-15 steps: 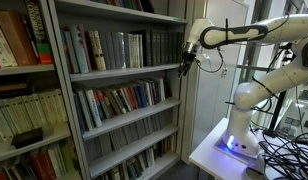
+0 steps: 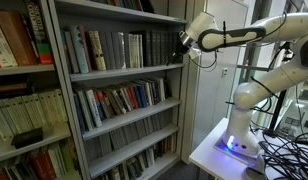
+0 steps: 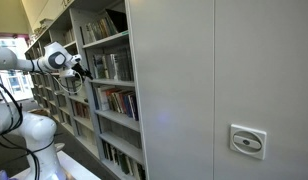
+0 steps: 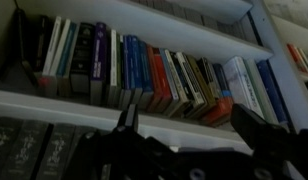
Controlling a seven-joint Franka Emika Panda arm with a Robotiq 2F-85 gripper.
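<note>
What my gripper (image 2: 180, 46) faces is a tall grey bookshelf (image 2: 122, 72) full of books. The hand is raised at the height of an upper shelf, near the right end of a row of dark bound volumes (image 2: 154, 48). Seen from the wrist, its two dark fingers (image 4: 128, 122) stand wide apart, open, with nothing held between them. Beyond them a row of mixed coloured books (image 4: 144, 75) stands on a shelf board (image 4: 54, 104). Lower down are dark volumes (image 4: 22, 150), partly covered by the gripper.
The arm's base stands on a white table (image 2: 209, 155) to the right of the shelves, with black cables (image 2: 284, 155) beside it. A large pale panel (image 3: 184, 90) adjoins the shelving. Open space lies in front of the lower shelves.
My hand has tilted up and leftward: it pointed down in front of the shelf's right side before and now points toward the books. The books look unmoved.
</note>
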